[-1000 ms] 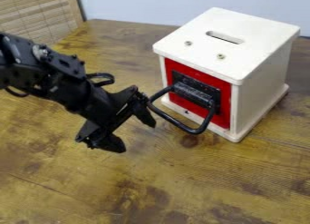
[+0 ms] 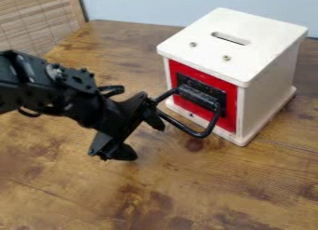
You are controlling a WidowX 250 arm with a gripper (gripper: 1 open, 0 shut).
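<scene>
A white box [image 2: 261, 57] with a red front panel [image 2: 226, 86] stands on the right side of the wooden table. A black looped handle [image 2: 205, 130] sticks out from that panel toward the front left. My black gripper [image 2: 137, 131], reaching in from the left, is open, its fingers angled downward beside the left end of the handle's loop. I see nothing held between the fingers. Whether it touches the handle is hard to tell.
The wooden tabletop [image 2: 187, 192] is clear in front of the box and below the gripper. A slatted bamboo panel [image 2: 32, 20] stands at the back left, and a pale wall runs behind.
The gripper now sits a little lower and further right than a second ago. The box and handle look unchanged.
</scene>
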